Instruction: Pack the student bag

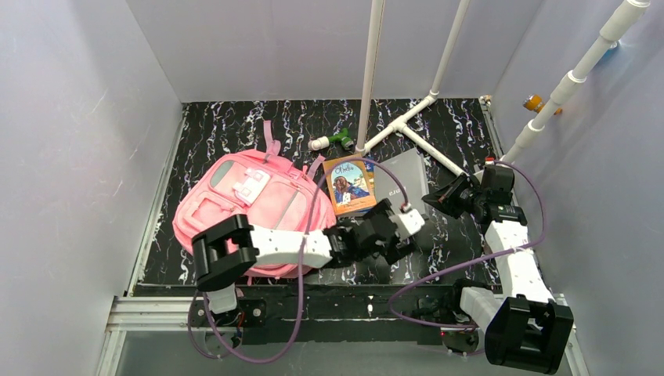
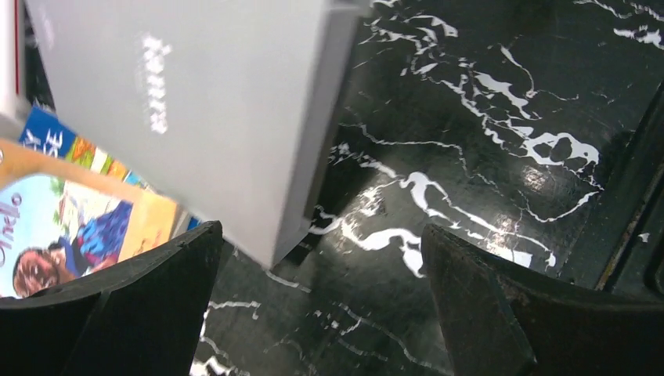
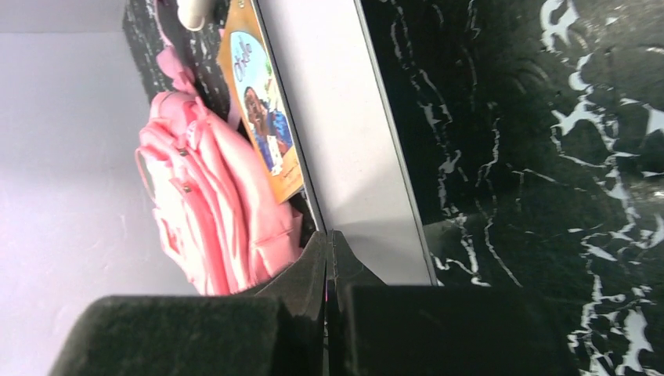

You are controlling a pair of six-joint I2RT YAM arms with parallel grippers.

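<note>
The pink backpack lies on the left of the mat. The grey box lies tilted beside the Othello book, which has another book showing beneath it. My left gripper hovers open in front of the box, over bare surface, nothing between its fingers. My right gripper is shut at the box's right side, with nothing seen between its fingertips.
White pipes stand behind and right of the box. A small white-and-green item lies at the back. Purple cables loop over both arms. Dark marble surface is free at front right.
</note>
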